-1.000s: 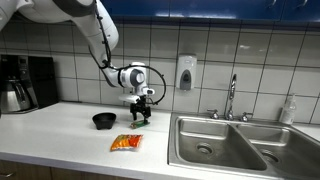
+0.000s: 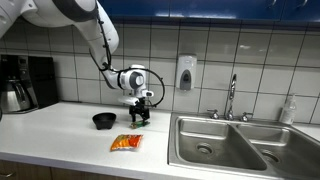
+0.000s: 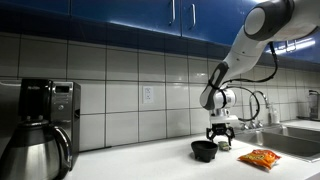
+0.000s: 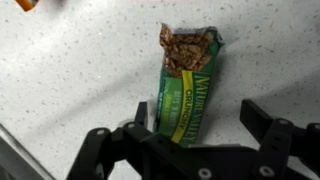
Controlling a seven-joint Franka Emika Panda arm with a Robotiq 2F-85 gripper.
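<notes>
A green and yellow Nature Valley Crunchy wrapper (image 4: 188, 88) lies on the speckled white counter, its crumpled brown end pointing away in the wrist view. My gripper is open above it, one dark finger on either side and free counter showing between each finger and the wrapper. From the first exterior view, the gripper (image 2: 138, 106) points down over the small green wrapper (image 2: 139, 125). In the second exterior view the wrapper is small and partly lost below the gripper (image 3: 221, 131).
A black bowl (image 2: 104, 121) stands left of the wrapper, and an orange packet (image 2: 127, 142) lies nearer the counter's front. The sink (image 2: 225, 147) opens to the right. A coffee maker (image 3: 48, 125) stands at the far end; the counter between it and the bowl is clear.
The arm has come down slightly over the wrapper during the last second. The bowl and orange packet stay where they were.
</notes>
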